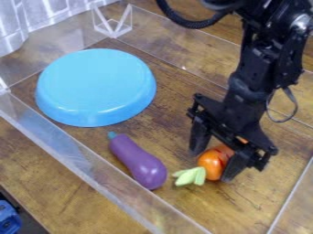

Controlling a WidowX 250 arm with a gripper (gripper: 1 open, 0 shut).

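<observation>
My black gripper [228,146] is low over the wooden tray at the right, its fingers around an orange carrot [214,166] with pale green leaves pointing down-left. Whether the fingers grip the carrot is hard to tell. A purple eggplant [142,166] lies left of the carrot, apart from it.
A blue plate [95,90] lies at the upper left. Clear plastic walls edge the tray on several sides. The wooden floor [73,164] is bare below the plate except for the eggplant. A blue object [6,218] shows at the bottom-left corner.
</observation>
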